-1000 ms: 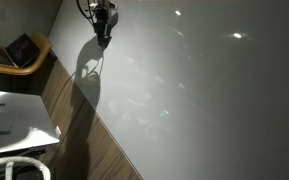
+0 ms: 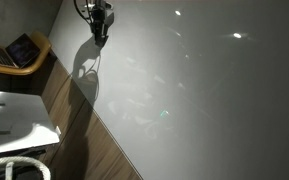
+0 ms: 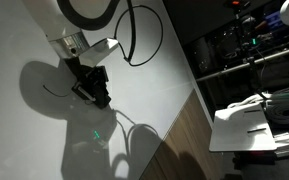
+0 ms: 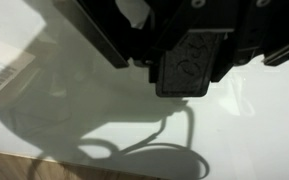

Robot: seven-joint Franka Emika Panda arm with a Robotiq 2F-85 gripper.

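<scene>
A black block (image 4: 184, 78) with faint curly marks on its face sits between the dark fingers of my gripper in the wrist view. The gripper is shut on it. In exterior view 1 the gripper (image 2: 101, 41) hangs near the top left, over the pale smooth surface (image 2: 204, 90). Exterior view 2 shows the gripper (image 3: 100, 98) at the end of the white arm (image 3: 79, 45), its shadow falling on the same surface. Whether the block touches the surface cannot be told.
A small green mark (image 2: 164, 113) lies on the pale surface, otherwise wide and clear. Wooden flooring (image 2: 89, 135) runs along its edge. A laptop on a chair (image 2: 24, 52) and a white table (image 2: 19, 118) stand at left. A dark cable (image 3: 132, 35) loops by the arm.
My gripper and its shadow have shifted very slightly left in exterior view 1. Everything else there looks the same.
</scene>
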